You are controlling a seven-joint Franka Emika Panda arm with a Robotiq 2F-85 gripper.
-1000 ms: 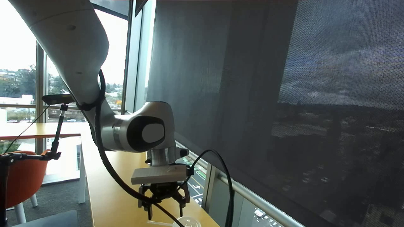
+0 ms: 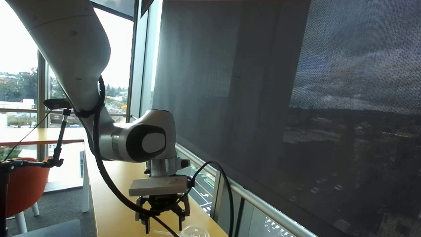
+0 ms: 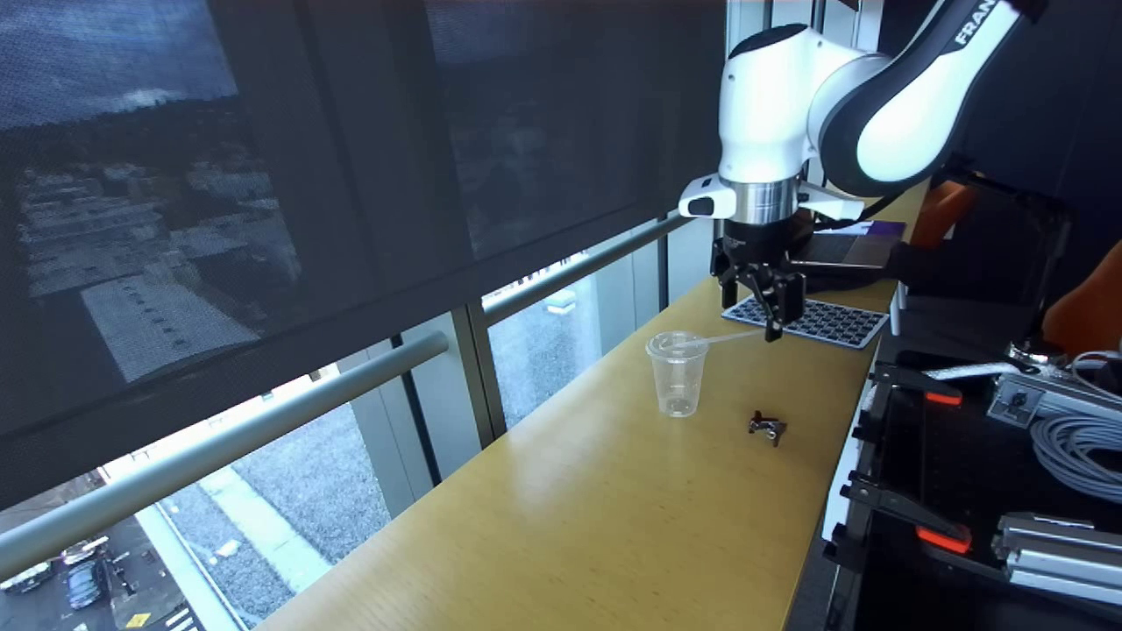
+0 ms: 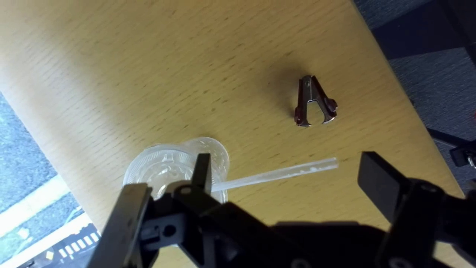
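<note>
My gripper is open and empty, hanging over the table. A clear plastic cup [image 3: 678, 380] with a lid stands upright near the window side. From its top a pale translucent straw [image 4: 281, 174] reaches out sideways, towards my gripper in exterior view 2. In the wrist view the straw spans much of the gap between the spread fingers, below them; the left finger hides where it meets the cup. A dark staple remover [image 4: 312, 100] lies on bare table, apart from the cup and straw.
A grey grid-like tray [image 3: 831, 322] and a laptop [image 3: 841, 251] sit farther back on the wooden table [image 3: 589, 526]. A metal railing [image 3: 242, 410] runs along the window side. The table's foreground in exterior view 2 is clear.
In exterior view 1, the arm and open gripper have shifted left and slightly lower. The cup lid has stayed in place.
</note>
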